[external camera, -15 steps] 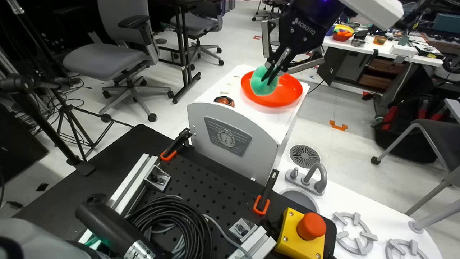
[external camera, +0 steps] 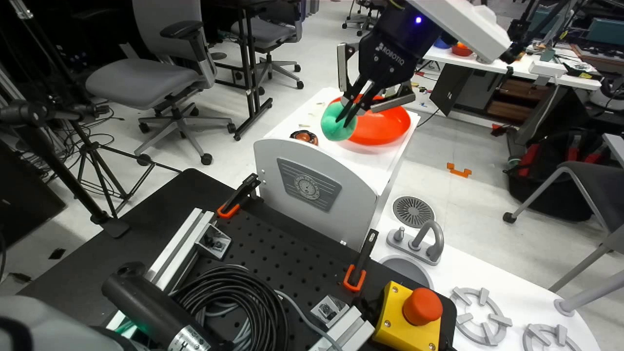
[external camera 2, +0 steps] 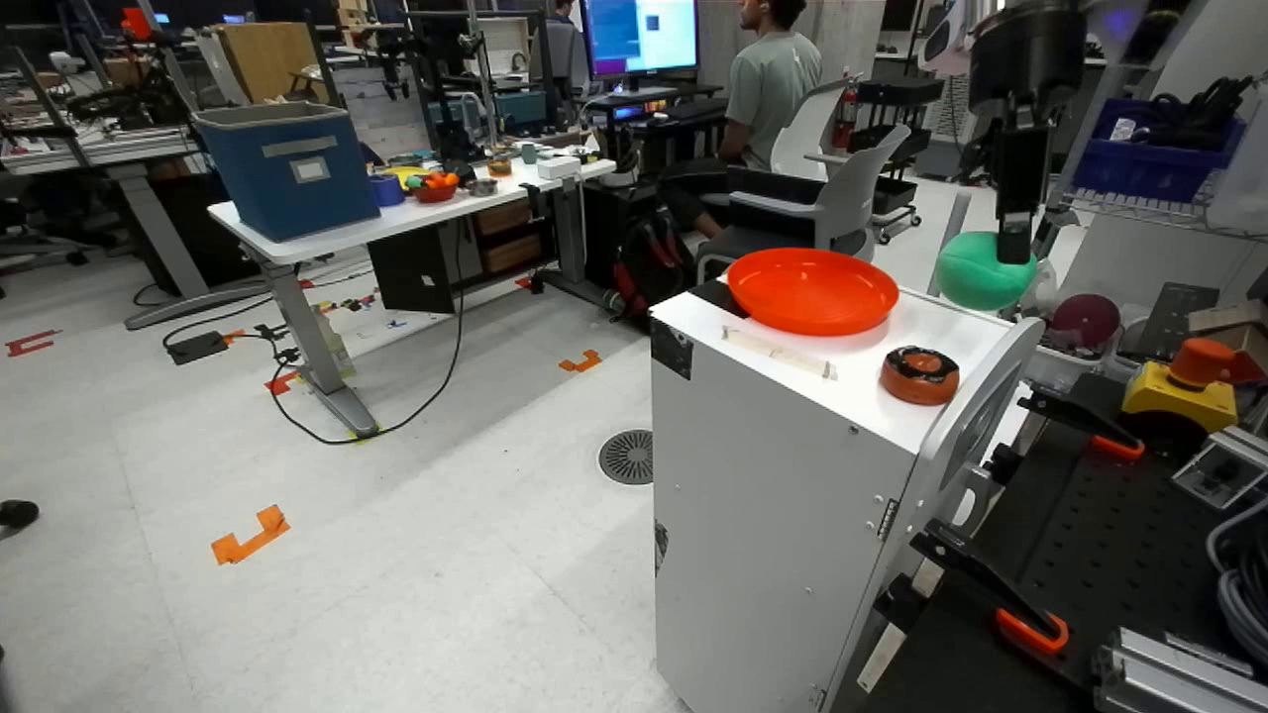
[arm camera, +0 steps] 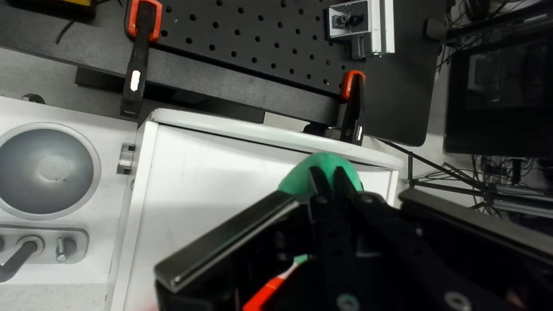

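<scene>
My gripper (external camera: 349,114) is shut on a rounded green object (external camera: 334,126), pinching its upper part between the black fingertips. The object hangs in the air over the white cabinet top, clear of it in exterior view 2, where its smooth green side (external camera 2: 981,273) shows below the gripper (external camera 2: 1013,252). In the wrist view the green object (arm camera: 325,161) sticks out past the nearly closed fingers (arm camera: 319,181). A red-orange plate (external camera 2: 811,291) lies on the cabinet, and a brown-orange round item with a dark top (external camera 2: 920,374) sits near the cabinet's raised grey panel.
The grey panel (external camera: 316,193) rises between the cabinet top and the black perforated table (external camera: 275,251). Two black and orange clamps (external camera: 361,263) (external camera: 237,199) grip the table edge. A faucet (external camera: 430,240) stands beside the cabinet.
With the green object still in its grasp, my gripper has shifted left and slightly lower in exterior view 1. The plate and the brown-orange item have stayed put.
</scene>
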